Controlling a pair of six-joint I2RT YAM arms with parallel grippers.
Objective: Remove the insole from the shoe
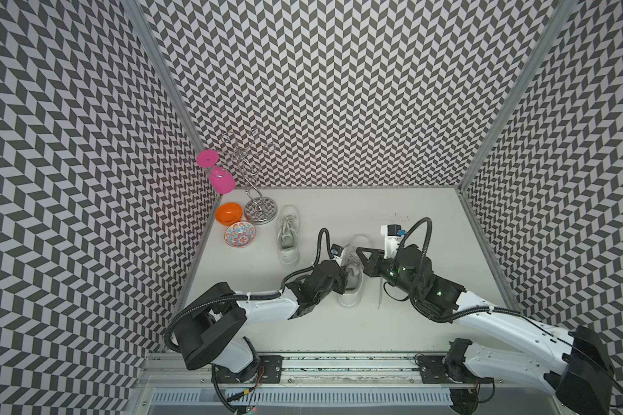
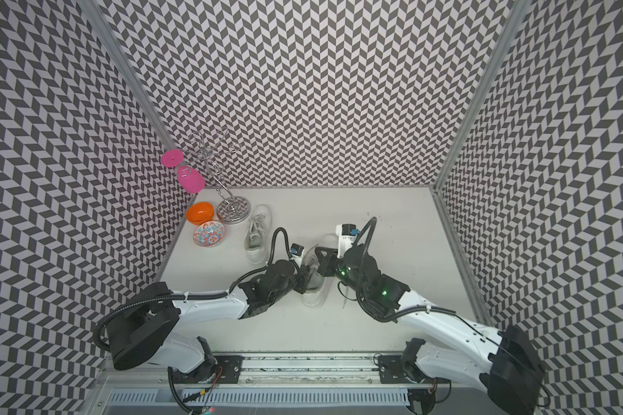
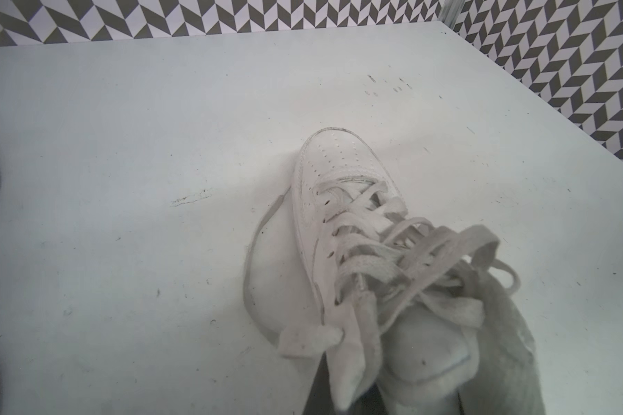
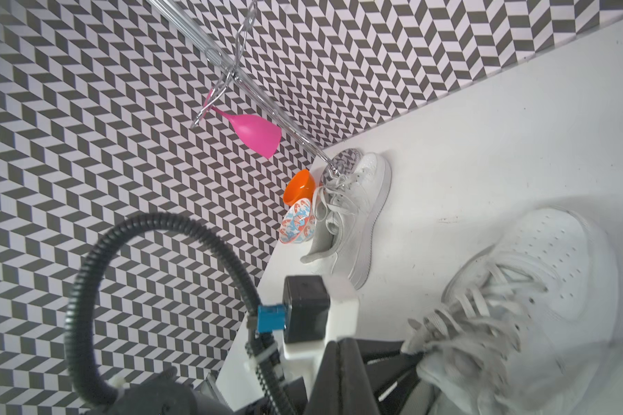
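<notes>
A white sneaker [image 3: 342, 159] with loose laces and a lifted tongue stands between my grippers at the table's front middle. My left gripper [image 1: 340, 275] is at the shoe's left side, its fingertips hidden under the lace and collar in the left wrist view; whether it holds anything cannot be seen. My right gripper is shut, raised at the shoe's right beside the laces, with nothing visible between its fingers. The insole is not clearly visible in the shoe's opening.
A second sneaker [image 1: 288, 235] lies to the left. To its left stand an orange bowl [image 1: 228, 211], a patterned bowl [image 1: 239, 233] and a metal stand [image 1: 260, 211] with a pink glass [image 1: 221, 181]. The back right of the table is clear.
</notes>
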